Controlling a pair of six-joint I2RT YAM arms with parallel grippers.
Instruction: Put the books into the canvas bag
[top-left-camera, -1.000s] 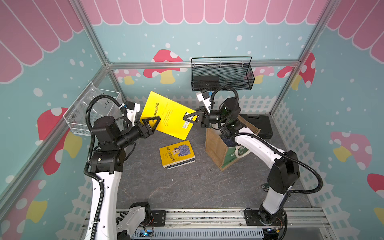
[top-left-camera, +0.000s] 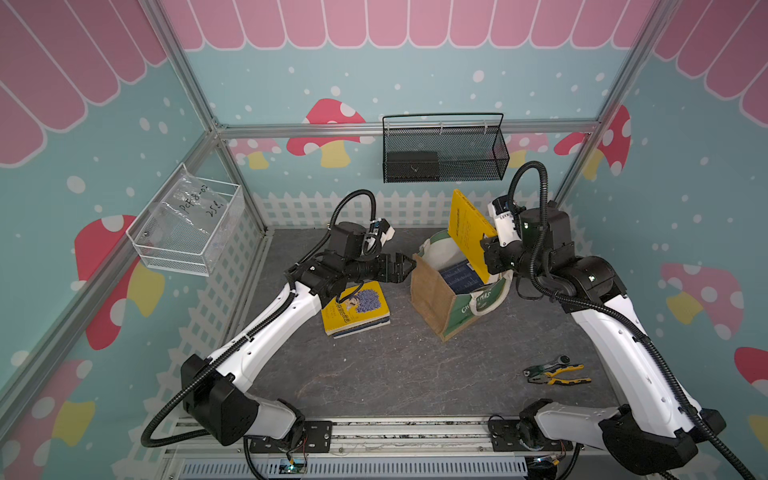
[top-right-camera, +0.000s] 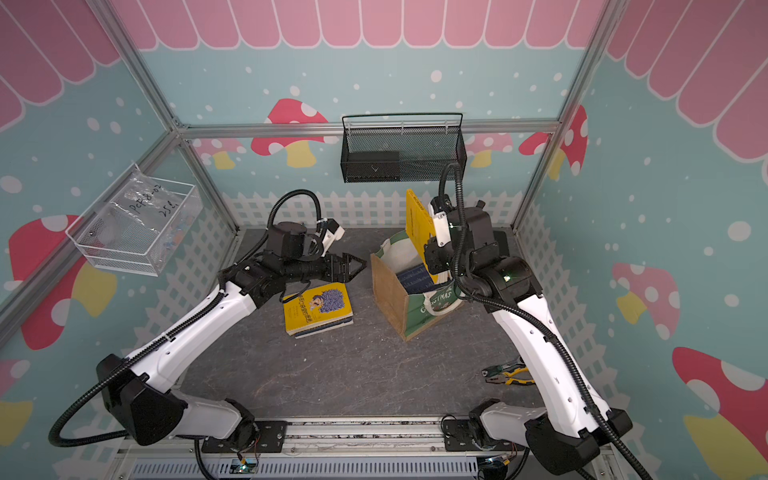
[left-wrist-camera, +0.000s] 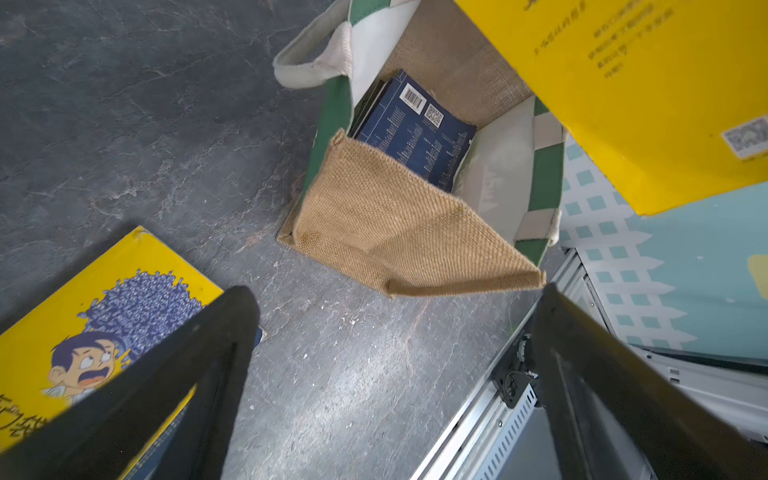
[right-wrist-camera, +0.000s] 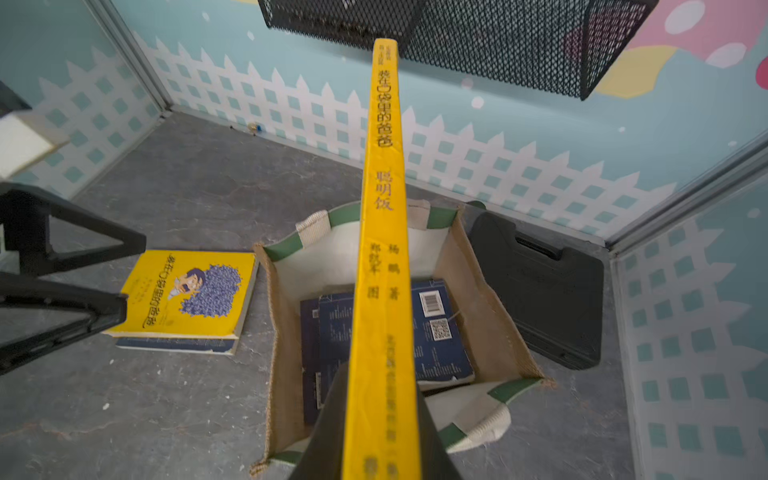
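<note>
A yellow book (top-left-camera: 468, 224) hangs over the canvas bag (top-left-camera: 432, 300), spine toward the right wrist camera, with my right gripper (top-left-camera: 492, 252) shut on it. Dark blue books (right-wrist-camera: 436, 344) lie inside the bag. My left gripper (top-left-camera: 404, 268) stands open and empty, left of the bag, above a stack on the floor: a yellow book (top-left-camera: 354, 306) with a cartoon cover on a darker book.
A black case (right-wrist-camera: 536, 288) lies right of the bag. Pliers (top-left-camera: 556, 372) lie at the front right. A mesh basket (top-left-camera: 444, 156) hangs on the back wall, a white wire basket (top-left-camera: 184, 248) on the left.
My right gripper has carried the yellow book rightward and turned it upright over the bag. My left gripper has moved right, from the back left toward the bag and stack.
</note>
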